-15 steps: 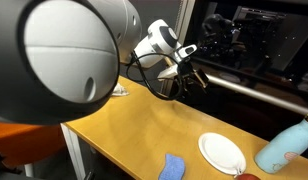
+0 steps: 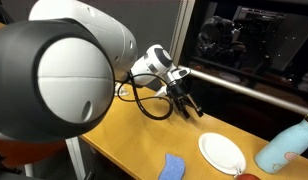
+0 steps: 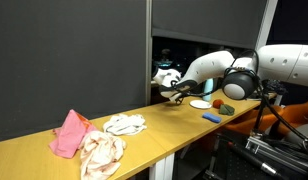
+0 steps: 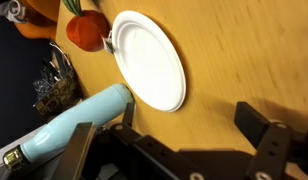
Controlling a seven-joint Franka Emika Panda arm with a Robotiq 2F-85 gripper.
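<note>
Above the wooden table (image 2: 124, 140), my gripper (image 2: 189, 108) hangs near the back edge, left of the white oval plate (image 2: 222, 152). The fingers stand apart, and only bare wood shows between the fingertips in the wrist view. That view has the plate (image 4: 151, 60) ahead of the gripper, not touching it. A light blue bottle (image 4: 79, 122) lies across the lower left there; exterior view 1 shows the bottle (image 2: 284, 147) at the right. A red round item (image 4: 87, 30) sits by the plate's far end.
A blue sponge-like item (image 2: 172, 168) lies near the front edge. Further along the table are a pink cloth (image 3: 71, 135), a white cloth (image 3: 124, 124) and a pale crumpled cloth (image 3: 101, 155). A dark panel and rail stand behind the table. Its middle is clear.
My gripper has come down toward the table near its back edge. The plate, bottle and blue item have stayed in place.
</note>
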